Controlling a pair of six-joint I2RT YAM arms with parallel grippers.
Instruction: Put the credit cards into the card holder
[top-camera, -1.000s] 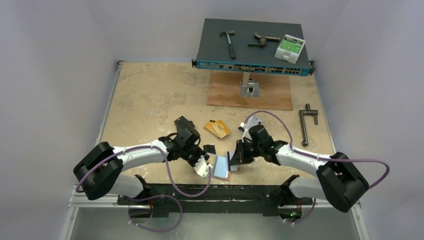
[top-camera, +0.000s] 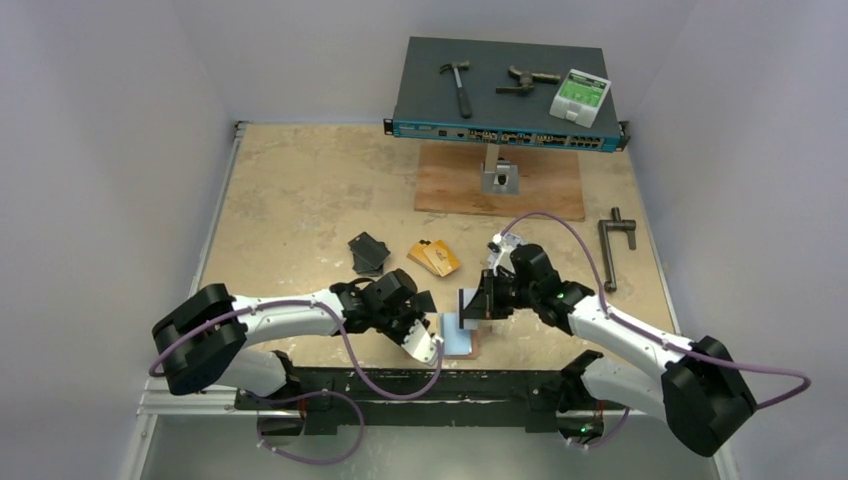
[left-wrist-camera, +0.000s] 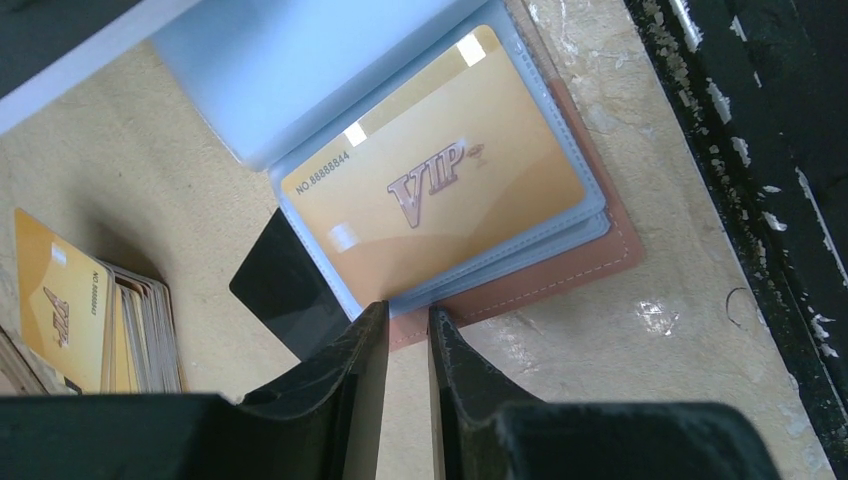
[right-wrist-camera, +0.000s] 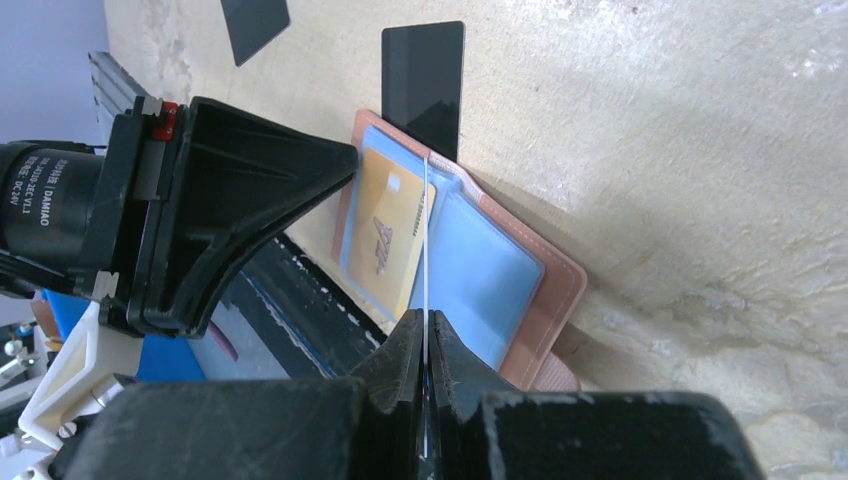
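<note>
The card holder (top-camera: 457, 338) lies open near the table's front edge, with a brown cover and pale blue sleeves. A gold VIP card (left-wrist-camera: 440, 170) sits in one sleeve. My left gripper is at the holder's edge, fingers slightly apart, nothing visible between them. My right gripper is shut on a thin card, seen edge-on and upright over the sleeves; part of its pale face with a dark stripe (left-wrist-camera: 70, 35) shows in the left wrist view. A black card (right-wrist-camera: 424, 85) lies against the holder, one end hidden.
Gold cards (top-camera: 435, 257) are stacked beyond the holder. Dark cards (top-camera: 369, 252) lie to their left. A metal hex-type tool (top-camera: 616, 248) rests at the far right. Above the table's back stands a dark rack unit (top-camera: 500, 90). The table's left rear is clear.
The holder has shifted right along with my left gripper, and the black card beside it moved slightly. My right gripper, still carrying its card, has moved a little right.
</note>
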